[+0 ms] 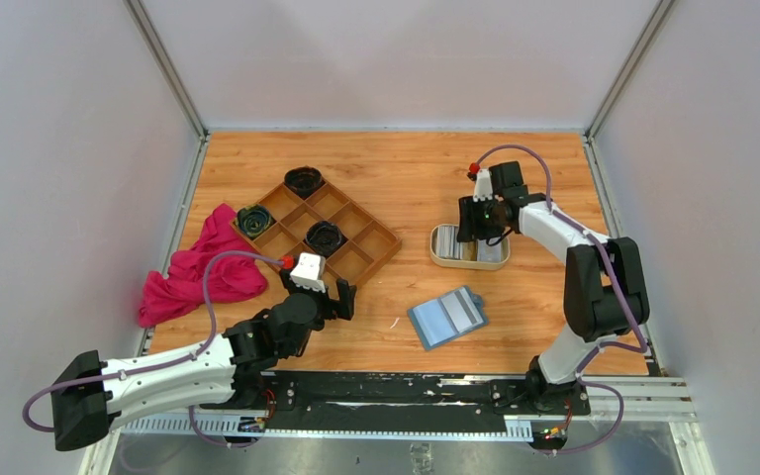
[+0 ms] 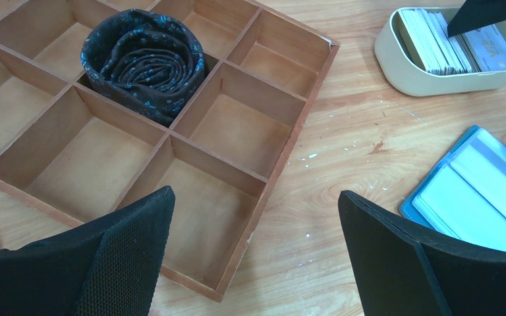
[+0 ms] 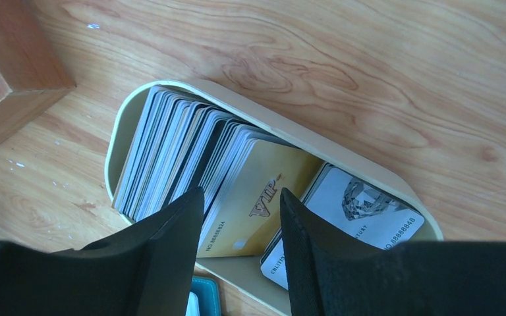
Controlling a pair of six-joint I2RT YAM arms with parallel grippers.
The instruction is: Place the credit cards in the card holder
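Observation:
Several cards (image 3: 171, 148) stand packed in the left half of a cream oval box (image 3: 395, 181), seen in the right wrist view. A gold VIP card (image 3: 277, 178) leans at the end of that stack, and a white card (image 3: 362, 210) lies slanted in the right half. Over the box, my right gripper has its fingers apart, the gold card showing in the gap; I see nothing gripped. The blue card holder (image 1: 448, 318) lies open on the table in front of the box. My left gripper is open and empty, near the wooden tray's front corner.
A divided wooden tray (image 1: 369, 240) with several rolled dark items, among them one roll (image 1: 325, 237), stands at left. A pink cloth (image 1: 205, 272) lies beside it. Bare table surrounds the card holder.

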